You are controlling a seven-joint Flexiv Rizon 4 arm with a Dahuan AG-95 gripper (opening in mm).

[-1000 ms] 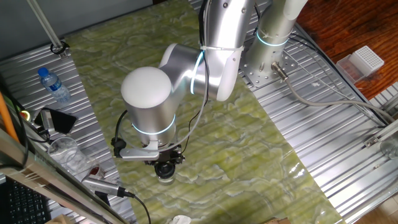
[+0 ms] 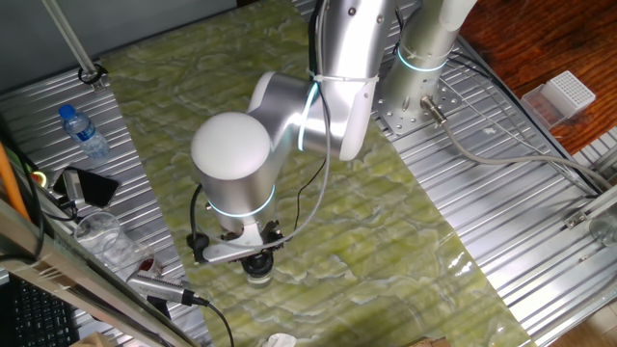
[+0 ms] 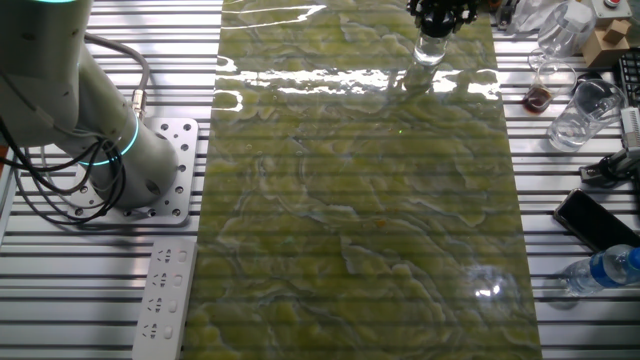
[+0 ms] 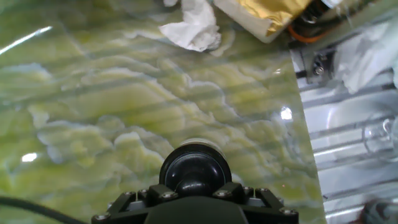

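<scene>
My gripper points down over the green marbled mat, its black fingers (image 4: 166, 194) at either side of a round, glossy black top (image 4: 194, 167). It looks shut on this black-topped clear container. In exterior view 1 the gripper (image 2: 257, 253) is low over the mat's left part, with the clear lower end (image 2: 258, 278) showing beneath the black. Exterior view 2 shows that clear part (image 3: 431, 48) at the top edge, below the gripper (image 3: 437, 22). Whether its base touches the mat is unclear.
Crumpled white tissue (image 4: 194, 28) lies on the mat near a box with gold wrapping (image 4: 267, 15). Clear cups (image 3: 587, 112), a phone (image 3: 597, 222) and a water bottle (image 3: 605, 268) line the metal strip beside the mat. A power strip (image 3: 165, 300) lies opposite. Most of the mat is clear.
My wrist has turned, swinging its side bracket toward the front and slightly right in exterior view 1. The black-topped container stays almost in place, shifting only slightly.
</scene>
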